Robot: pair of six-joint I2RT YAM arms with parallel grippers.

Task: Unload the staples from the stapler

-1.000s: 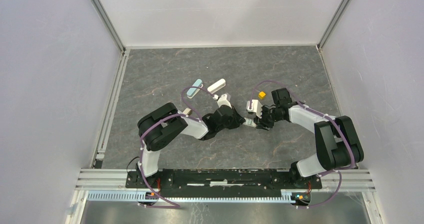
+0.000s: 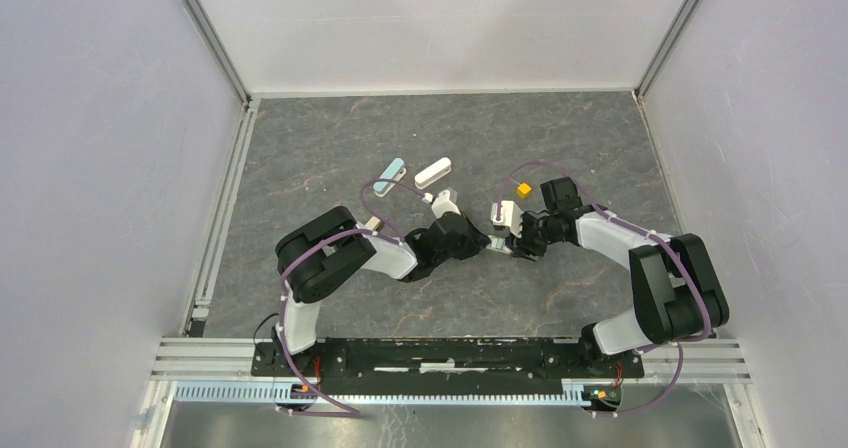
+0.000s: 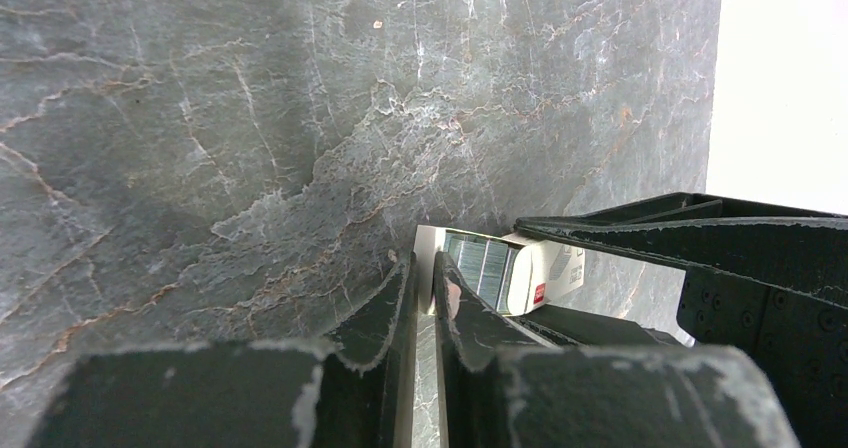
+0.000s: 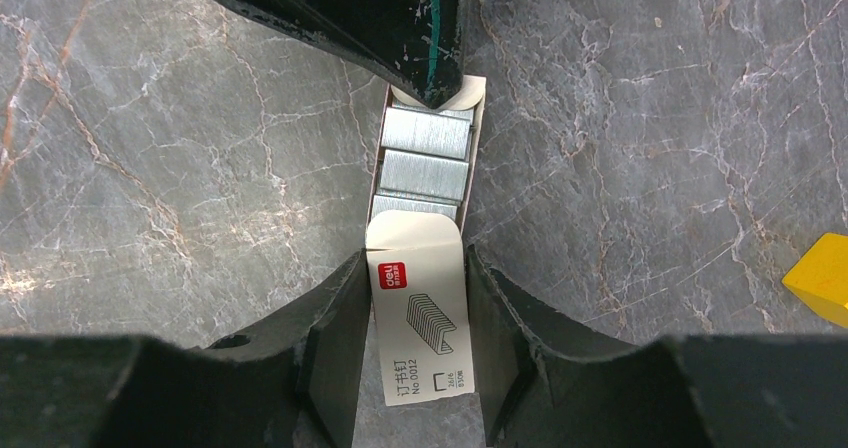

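Observation:
A white staple box point(image 4: 420, 318) with a red label lies on the grey table between my two grippers. Rows of silver staples point(image 4: 424, 176) show in the open tray that sticks out of its sleeve. My right gripper is shut across the sleeve's sides. At the opposite end, my left gripper is shut on the tray's pale end point(image 3: 427, 240). In the top view, the arms hide much of the box point(image 2: 498, 244). Farther back lies a light-blue and white object point(image 2: 389, 176), perhaps the stapler, though it is too small to be sure.
A white oblong block point(image 2: 433, 173) lies behind the left arm. Behind the right gripper is a small yellow block point(image 2: 524, 190). Close to the left forearm sits a small beige item point(image 2: 374, 224). Bare table extends at the back and in front.
The left gripper has shifted very slightly in the top view. Both grippers stay at the box's two ends, and the other objects lie where they were.

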